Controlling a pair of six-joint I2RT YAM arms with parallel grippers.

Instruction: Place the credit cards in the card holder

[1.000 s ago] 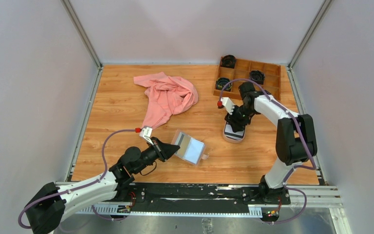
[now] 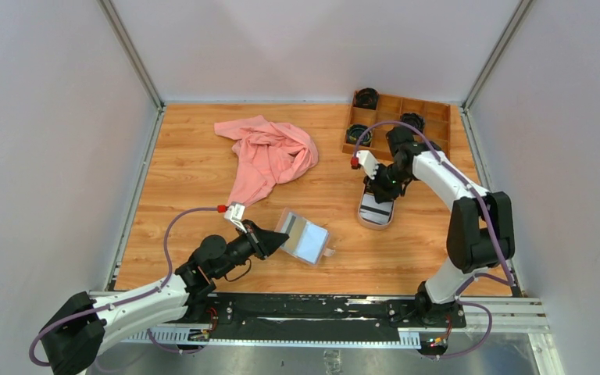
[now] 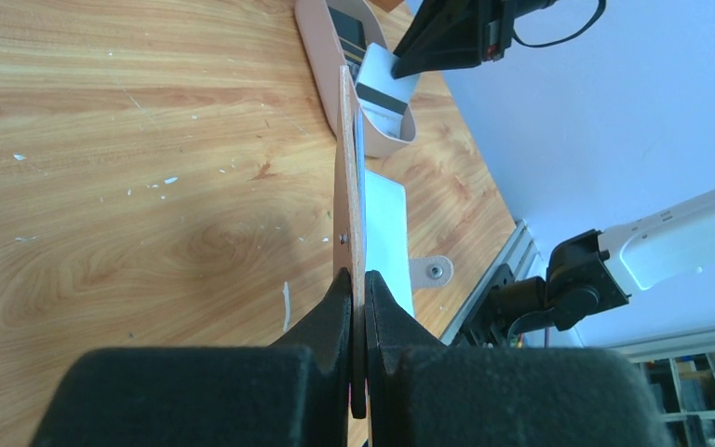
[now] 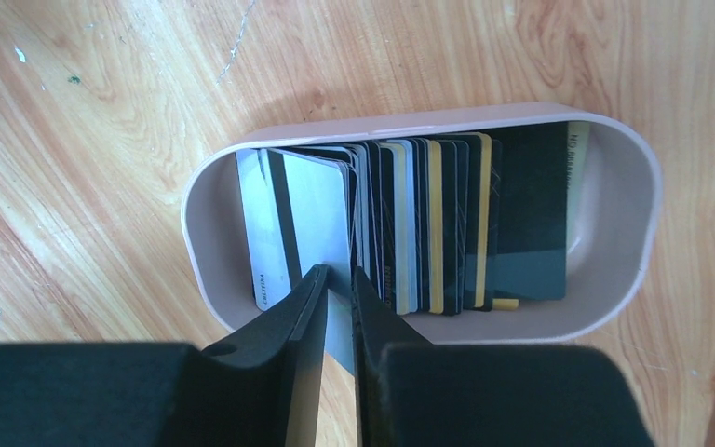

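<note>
A pink oval box point(image 4: 619, 307) holds a tight row of cards point(image 4: 428, 223), dark, gold and white. My right gripper is over its back-right part, fingertips at a white striped card point(image 4: 312, 214). My left gripper point(image 2: 281, 236) is shut at the card holder point(image 2: 311, 242), a flat open case with a pale sleeve; in the left wrist view the holder's upright cover point(image 3: 344, 196) stands between its fingertips.
A pink cloth point(image 2: 269, 152) lies at the back middle. A wooden compartment tray point(image 2: 433, 117) with black coils stands at the back right. Bare table lies around the box.
The right arm and gripper have shifted slightly right, and more of the white cards in the box shows in the top view. The left arm has not moved.
</note>
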